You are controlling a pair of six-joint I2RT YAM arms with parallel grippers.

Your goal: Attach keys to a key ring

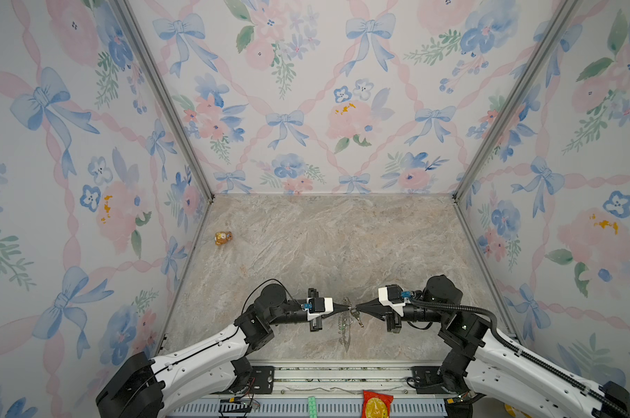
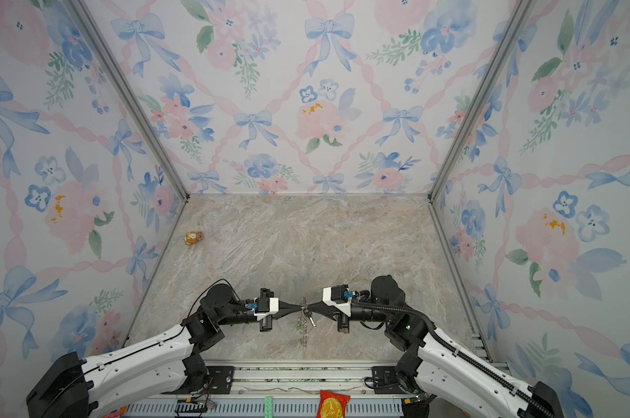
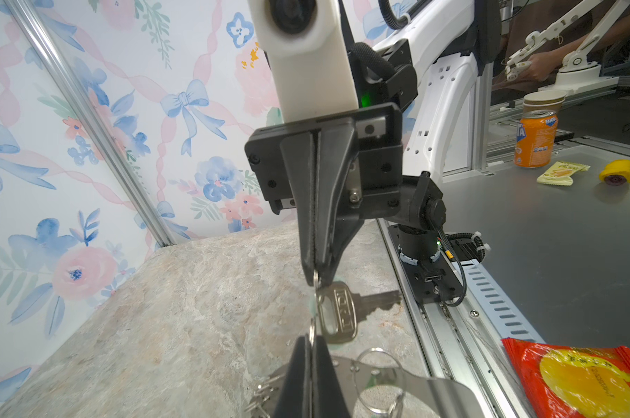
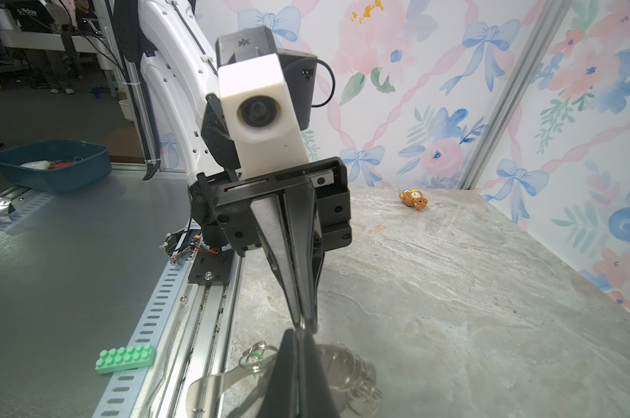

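Observation:
My left gripper and my right gripper face each other tip to tip, both shut low over the table. A thin metal ring (image 3: pixel 313 326), seen edge-on, runs between their fingertips; each seems to pinch it. Beside the tips in the left wrist view hangs a key (image 3: pixel 346 320), its head against the wire; whether the wire passes through its hole I cannot tell. Below dangle a larger loop (image 3: pixel 357 383) and a blurred metal piece (image 3: pixel 440 397). In the right wrist view, a flat key (image 4: pixel 205 393), a small ring (image 4: pixel 256 355) and a coil (image 4: pixel 343 369) are partly hidden behind my fingers.
A small brown toy (image 1: pixel 223 237) lies at the table's far left. In front, beyond the rail, are a green block (image 4: pixel 125 358) and a red packet (image 3: pixel 579 379). The rest of the stone-patterned table (image 1: pixel 343 237) is clear.

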